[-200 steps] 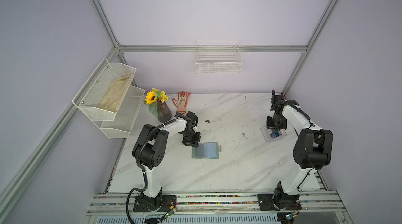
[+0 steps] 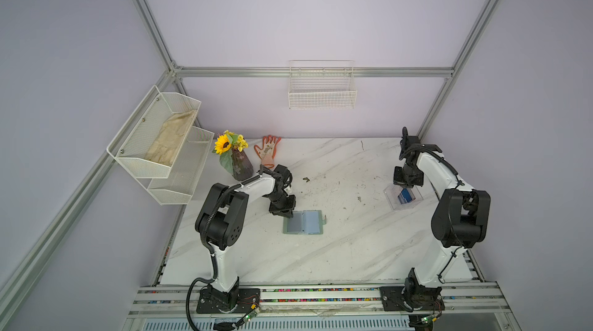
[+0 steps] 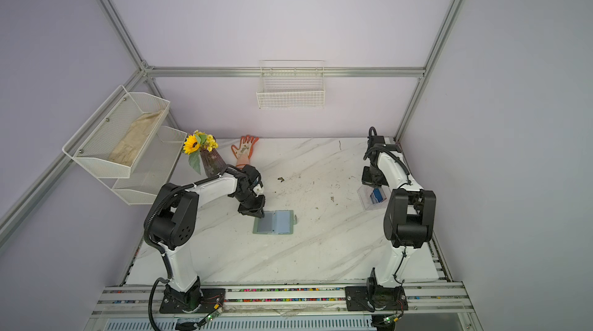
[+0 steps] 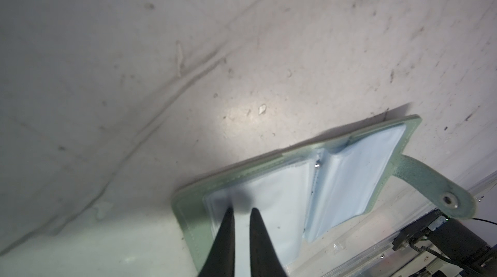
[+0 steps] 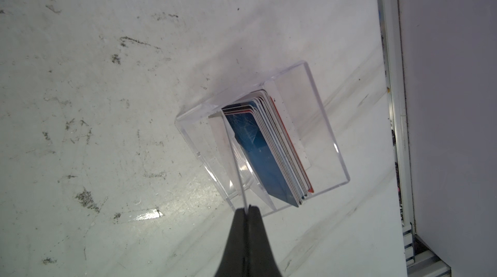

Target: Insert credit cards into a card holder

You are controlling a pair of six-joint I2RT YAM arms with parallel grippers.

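The open pale-green card holder (image 2: pixel 313 222) lies on the table, its clear pockets (image 4: pixel 352 173) and snap strap (image 4: pixel 440 194) showing in the left wrist view. My left gripper is over its near pocket, fingers slightly apart with nothing seen between them. At the right, a clear box (image 5: pixel 326 137) holds several cards (image 5: pixel 264 158), mostly blue-faced, leaning together. My right gripper is over the box, shut on a thin card (image 5: pixel 232 152) seen edge-on, reaching up from the fingertips.
A vase with sunflowers (image 2: pixel 241 164) and an orange glove (image 2: pixel 267 150) stand or lie at the back left, behind my left arm. Wire shelves (image 2: pixel 142 164) hang at the left wall. The middle of the table is mostly clear.
My right gripper has shifted slightly up and back over the box, uncovering more of the blue cards. The left arm looks unmoved.
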